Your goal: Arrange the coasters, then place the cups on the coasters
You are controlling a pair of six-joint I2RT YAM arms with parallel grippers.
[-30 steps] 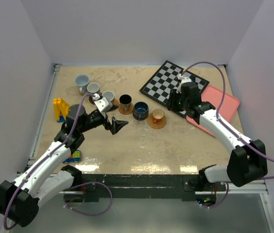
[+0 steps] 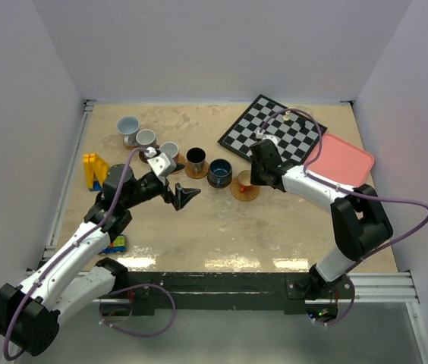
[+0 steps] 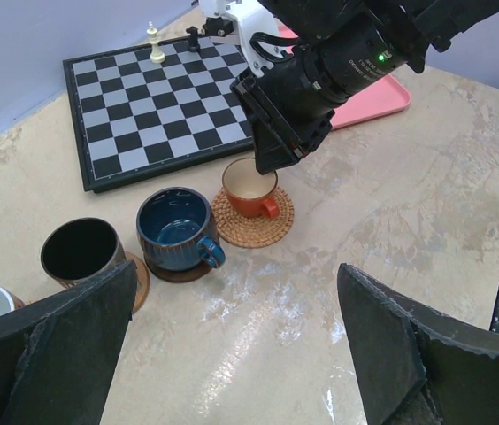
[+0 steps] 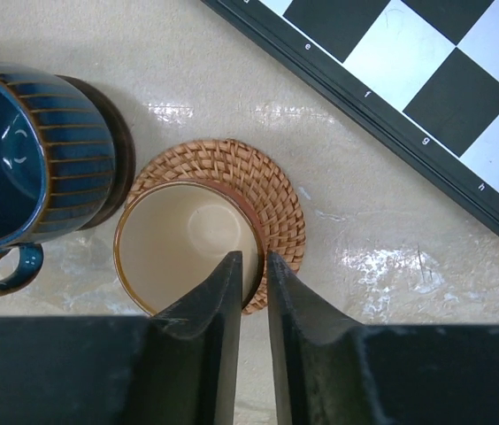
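Observation:
An orange-red cup with cream inside sits on a woven round coaster, partly hidden under my right gripper in the top view. In the right wrist view that gripper's narrow fingertips are close together over the cup's right rim; whether anything is between them cannot be told. My left gripper hangs open left of the blue mug, nothing between its fingers.
A dark cup and several pale cups stand on coasters to the left. A chessboard and pink tray lie behind and right. The front middle of the table is clear.
My right gripper has moved left and toward the front, from over the chessboard's edge to over the orange cup. The left arm and the cups look unchanged.

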